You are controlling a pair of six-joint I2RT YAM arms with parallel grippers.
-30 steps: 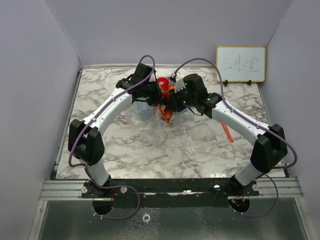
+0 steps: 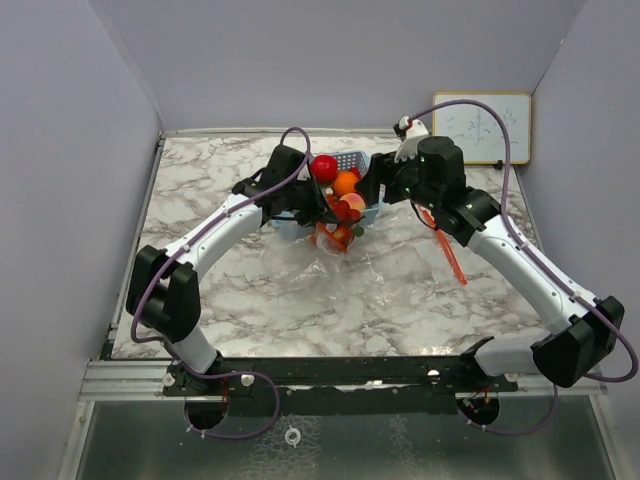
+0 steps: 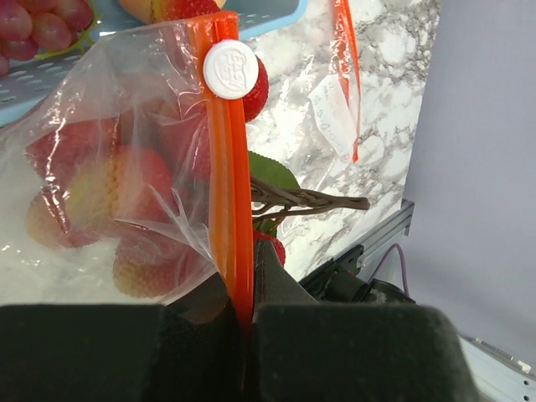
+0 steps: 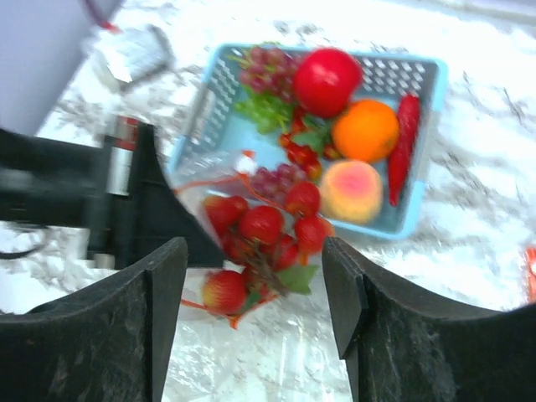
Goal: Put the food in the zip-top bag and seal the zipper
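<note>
The clear zip top bag [image 3: 100,209] has an orange zipper strip [image 3: 230,167] with a round white slider [image 3: 230,69] near its far end. My left gripper is shut on the near part of that strip. Behind the clear film lie several red strawberry-like fruits [image 3: 146,188]. A brown stem [image 3: 318,201] and a green leaf [image 3: 272,172] stick out past the strip. In the right wrist view, my right gripper is open with its fingers apart, above the bag's fruit [image 4: 261,224], nothing held. How many of the strawberry-like fruits are inside cannot be told.
A light blue basket [image 4: 419,197] behind the bag holds grapes [image 4: 268,71], a large red fruit [image 4: 327,81], an orange [image 4: 366,130], a peach [image 4: 352,191] and a red pepper [image 4: 404,146]. Another orange-edged bag [image 2: 450,255] lies at the right. The front table [image 2: 300,335] is clear.
My right gripper has moved right and away from the bag, and the red fruit there now shows. The left gripper has come slightly toward the front, still at the bag.
</note>
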